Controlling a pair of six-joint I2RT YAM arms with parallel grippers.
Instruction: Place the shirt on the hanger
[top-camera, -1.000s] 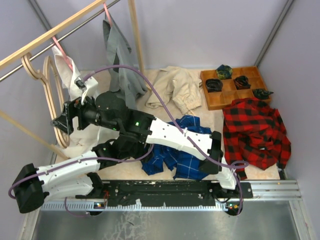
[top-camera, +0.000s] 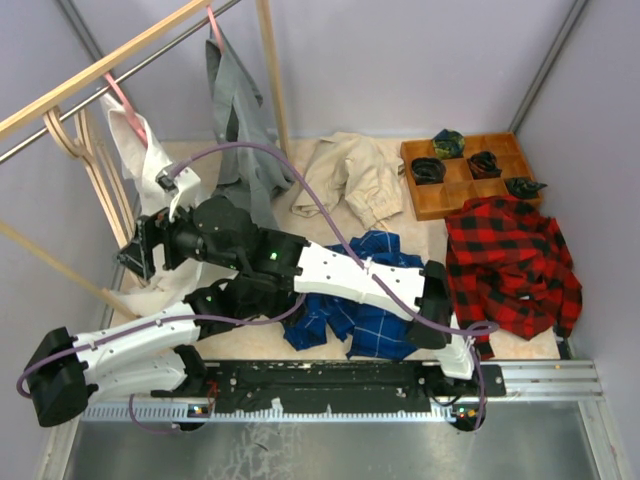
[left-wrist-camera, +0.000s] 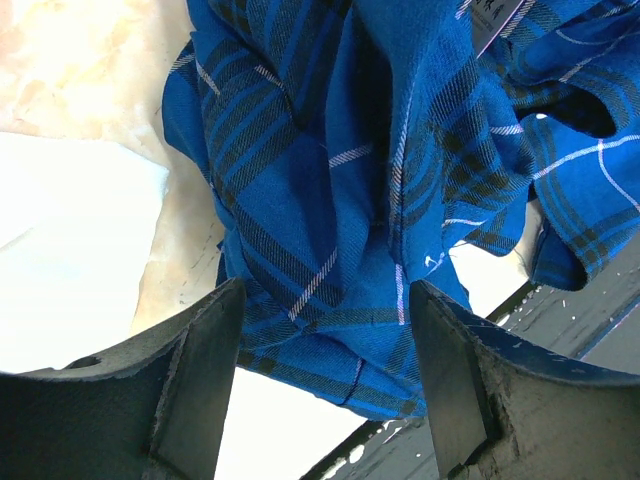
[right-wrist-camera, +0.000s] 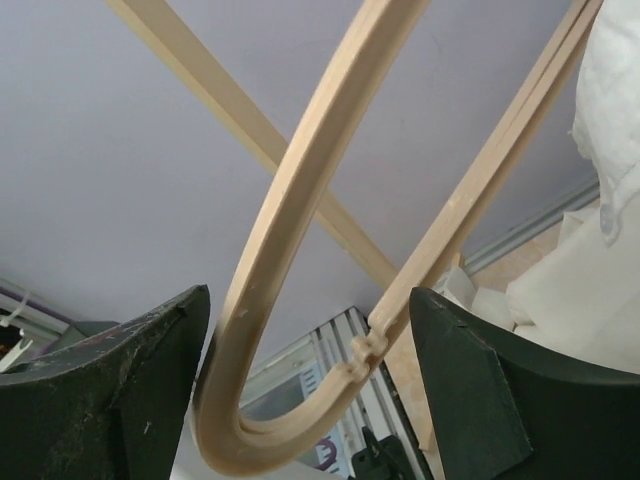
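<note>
A blue plaid shirt (top-camera: 385, 300) lies crumpled on the table, partly covered by the white arm in the top view. Over a fold of it stands my left gripper, fingers spread, the cloth showing beyond and between the tips; whether it touches cannot be told. From the rack at left hangs a bare wooden hanger (top-camera: 100, 190). My right gripper (top-camera: 140, 258) is at the hanger's lower end. In the right wrist view the curved end of the hanger (right-wrist-camera: 300, 205) passes between the open fingers of the right gripper, with gaps to both sides.
White (top-camera: 130, 140) and grey (top-camera: 240, 120) garments hang from the rack. Beige cloth (top-camera: 355, 180), red-black plaid cloth (top-camera: 510, 265) and a wooden compartment box (top-camera: 435, 205) holding dark items lie to the right. The arms cross closely at mid-table.
My right gripper has shifted slightly right and down in the top view. The hanger beside it has turned, its lower end now behind the gripper. The garments have not visibly moved.
</note>
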